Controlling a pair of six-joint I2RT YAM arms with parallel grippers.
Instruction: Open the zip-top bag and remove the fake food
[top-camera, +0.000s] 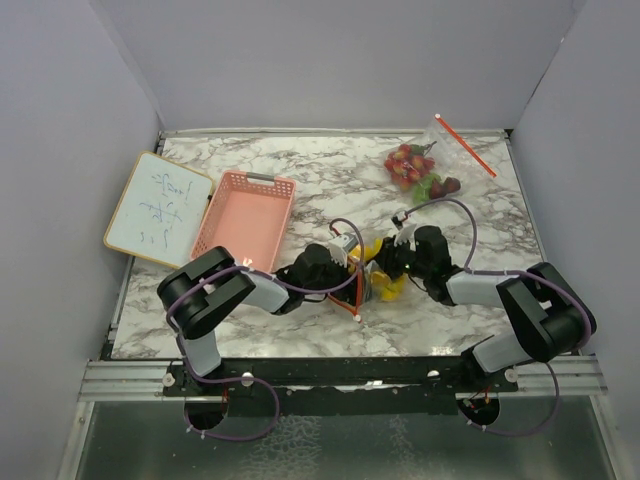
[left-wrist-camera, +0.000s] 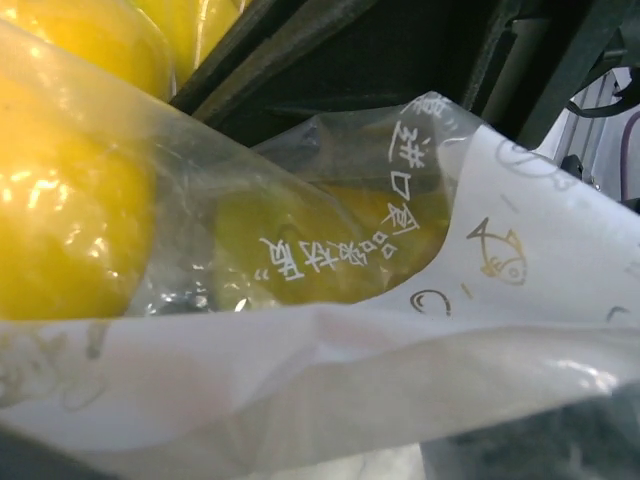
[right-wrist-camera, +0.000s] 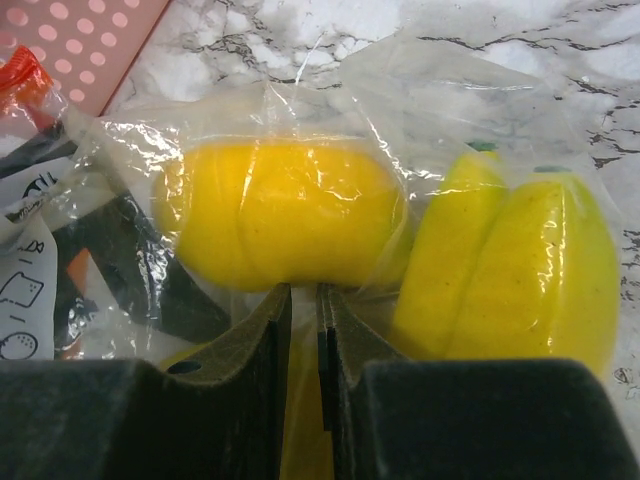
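Observation:
A zip top bag (right-wrist-camera: 480, 80) of yellow fake food lies front centre in the top view, between both grippers. My left gripper (top-camera: 345, 270) is at the bag's orange-edged opening; its wrist view shows yellow pieces and printed plastic hiding its fingers, with dark parts of my right gripper at the top. My right gripper is shut at the bag's right part, fingers together below a yellow piece (right-wrist-camera: 280, 210), with other yellow pieces (right-wrist-camera: 530, 260) beside it; whether film is pinched between them is unclear.
A pink basket (top-camera: 243, 225) stands to the left, beside a whiteboard (top-camera: 158, 208). Another bag with red and green fake food (top-camera: 420, 170) lies at back right. The marble table is clear at the back middle.

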